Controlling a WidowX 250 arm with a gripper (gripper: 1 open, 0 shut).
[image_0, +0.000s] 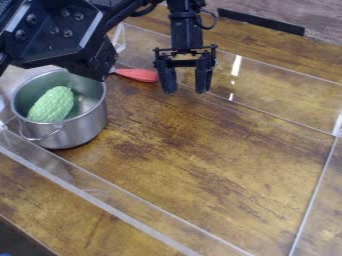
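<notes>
My gripper hangs open over the upper middle of the wooden table, its two black fingers apart with nothing seen between them. Just left of it a red utensil lies on the table, partly behind the arm. At the left stands a steel pot with a pale green, textured oblong object inside.
The wooden table is clear across its middle and right. Clear plastic panels run along its edges. A large black part of the arm fills the upper left, above the pot.
</notes>
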